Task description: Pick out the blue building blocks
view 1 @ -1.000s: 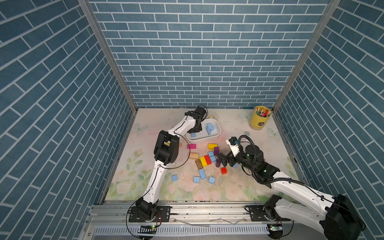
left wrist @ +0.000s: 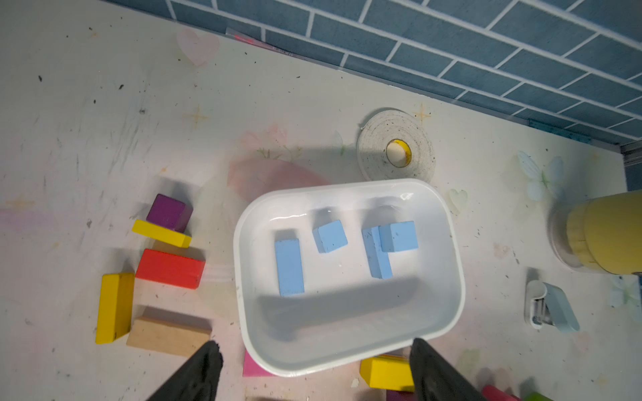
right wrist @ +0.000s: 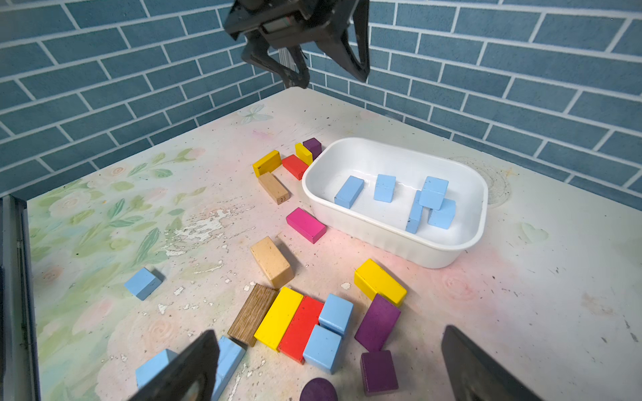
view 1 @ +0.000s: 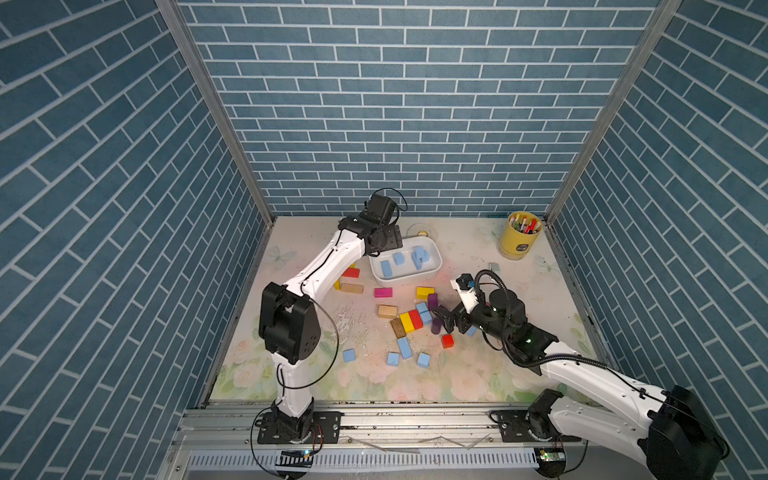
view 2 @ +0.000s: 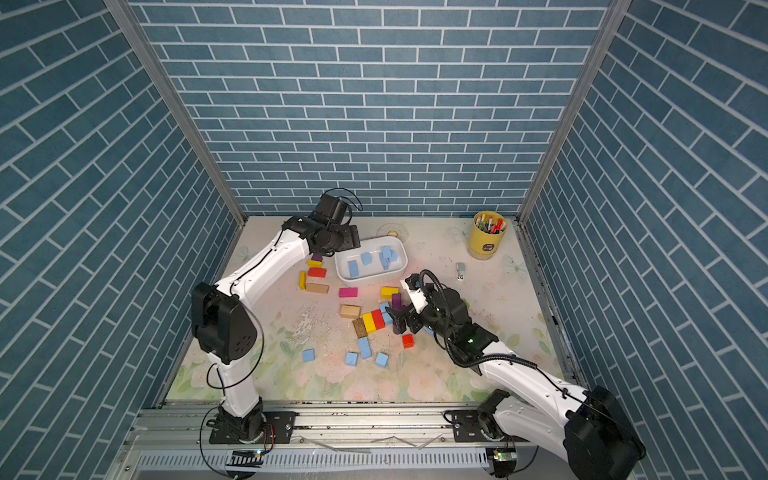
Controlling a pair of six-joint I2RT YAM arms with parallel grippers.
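Observation:
Several blue blocks (left wrist: 289, 266) lie inside the white bin (left wrist: 349, 365), one resting on others at its right side. My left gripper (view 1: 389, 240) hovers over the bin's back left, its fingers (left wrist: 202, 373) apart and empty. Loose on the table are a blue block at the left (right wrist: 143, 283), others at the front (view 1: 405, 348), and two blue blocks (right wrist: 335, 314) beside a red block (right wrist: 301, 328). Above the mixed blocks, my right gripper (view 1: 449, 320) stands open with nothing between its fingers.
Purple blocks (right wrist: 378, 321) and a yellow block (right wrist: 380, 281) sit between the right gripper and the bin. A tape roll (left wrist: 397, 148) lies behind the bin. The yellow pen pot (view 1: 520, 237) stands at the back right, a small grey object (left wrist: 550, 306) near it.
My left gripper has risen and drawn back to the left from low in the bin, where a small blue block now shows. The right arm looks still.

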